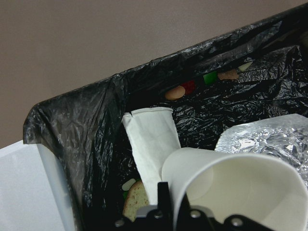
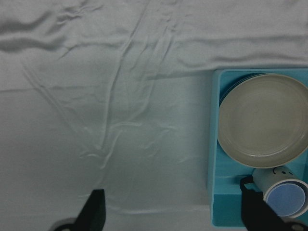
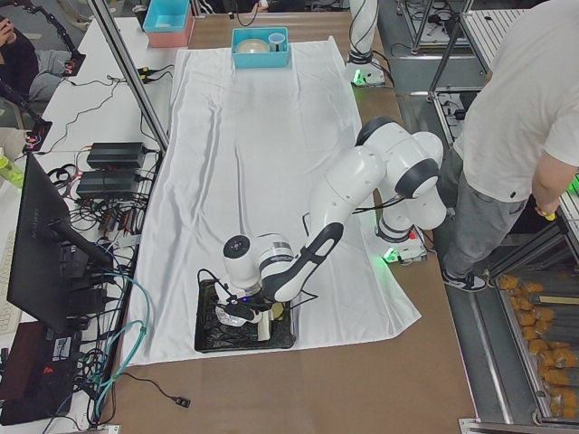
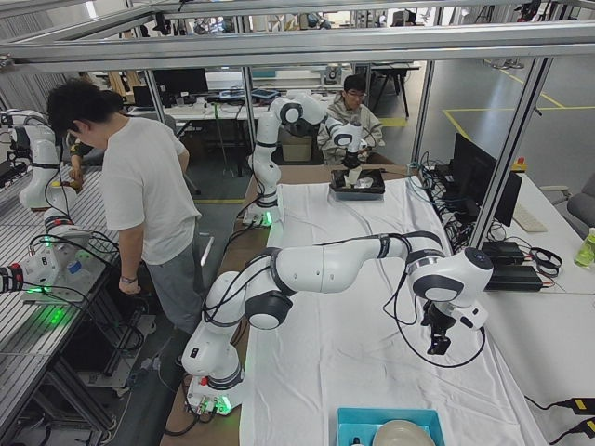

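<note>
A black bag-lined bin [image 3: 208, 334] holds crumpled foil [image 1: 260, 130], a flattened white paper piece [image 1: 149, 139], bread [image 1: 134, 202] and small scraps. My left gripper is above it, shut on the rim of a white paper cup [image 1: 236, 187]. My right gripper hangs open above the white cloth, with nothing between its fingers, beside a blue tub [image 2: 214, 144] holding a stack of plates [image 2: 262, 120] and a mug [image 2: 267, 178].
The middle of the cloth-covered table [image 3: 253, 145] is clear. A monitor [image 3: 50, 253] and cables line one side; a person [image 3: 507, 127] stands on the other.
</note>
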